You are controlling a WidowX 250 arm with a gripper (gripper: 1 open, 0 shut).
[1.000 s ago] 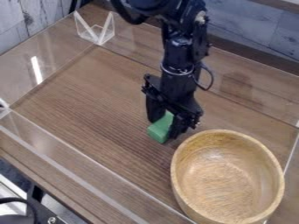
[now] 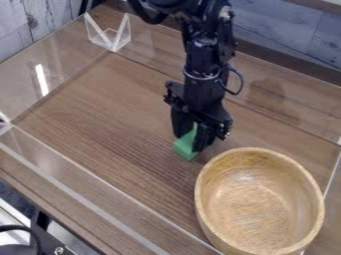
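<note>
My black gripper [image 2: 197, 126] reaches down from the top middle to the table and is shut on a green object [image 2: 186, 146], which shows below and between its fingers. The object's exact shape is hidden by the fingers. It is just up and left of a large tan bowl [image 2: 258, 204] at the lower right.
The wooden table [image 2: 94, 129] is clear on the left and in the middle. A clear plastic holder [image 2: 110, 30] stands at the upper left. Panelled walls border the back, and a dark cable lies at the lower left corner.
The gripper and green object have shifted slightly up in the view, away from the bowl. The bowl has not moved.
</note>
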